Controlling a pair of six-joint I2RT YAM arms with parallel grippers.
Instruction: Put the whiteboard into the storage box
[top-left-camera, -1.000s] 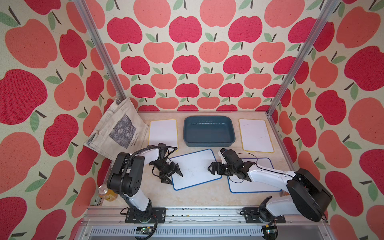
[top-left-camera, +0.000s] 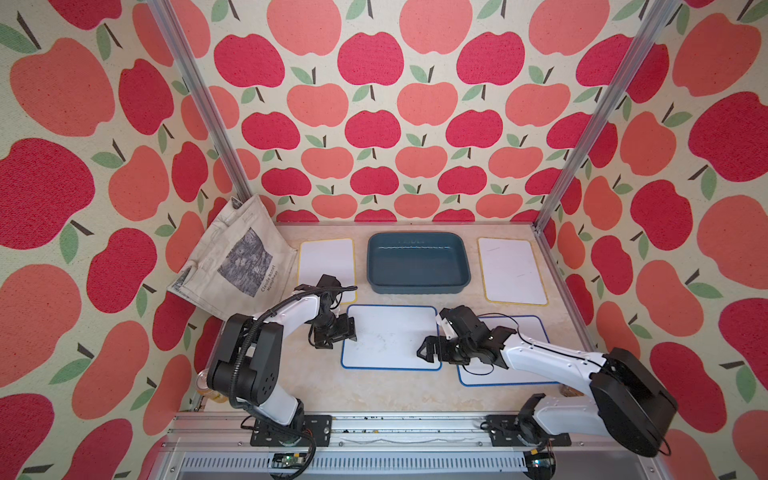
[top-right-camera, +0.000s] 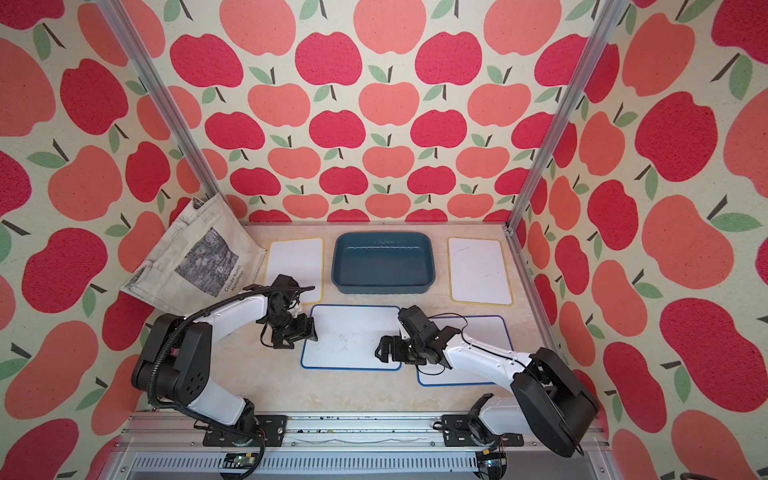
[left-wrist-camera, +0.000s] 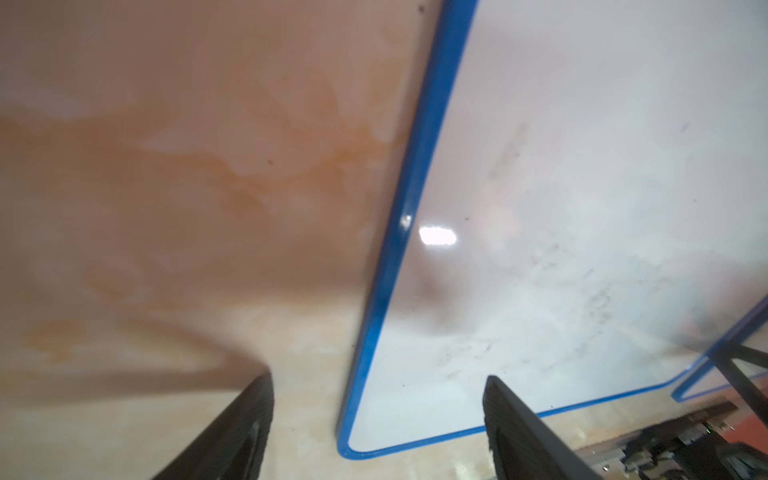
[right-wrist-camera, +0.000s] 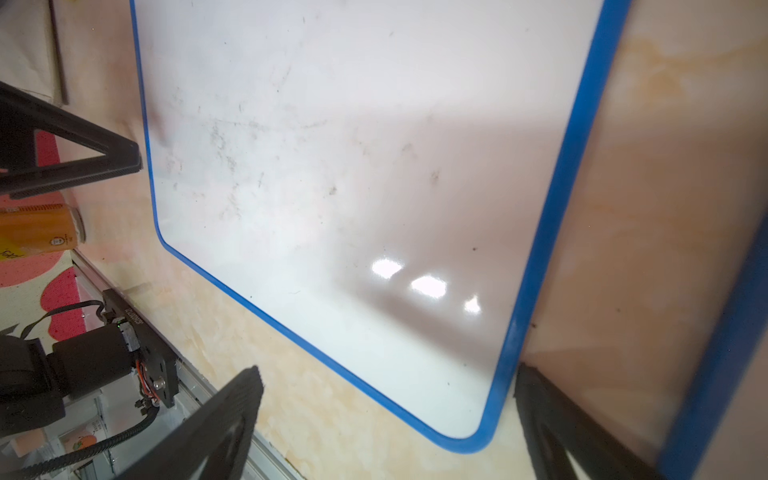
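Note:
A white whiteboard with a blue rim (top-left-camera: 390, 337) lies flat and nearly square to the table's front edge, between my two arms. My left gripper (top-left-camera: 337, 333) is open at its left edge; in the left wrist view the rim (left-wrist-camera: 392, 248) runs between the spread fingers. Over the board's front right corner, my right gripper stands open, one finger (right-wrist-camera: 552, 420) close against the outer side of the right rim; whether it touches cannot be told. The dark blue-grey storage box (top-left-camera: 418, 289) stands empty behind the whiteboard.
Another blue-rimmed board (top-left-camera: 512, 378) lies under the right arm, close beside the first. Yellow-rimmed boards lie left (top-left-camera: 326, 256) and right (top-left-camera: 512, 272) of the box. A cloth bag (top-left-camera: 240, 264) leans at left; a can (top-left-camera: 209, 388) is partly behind the left arm.
The whiteboard has turned from slanted to nearly square with the table. My left gripper has moved away from the front edge; the right one has come slightly toward it.

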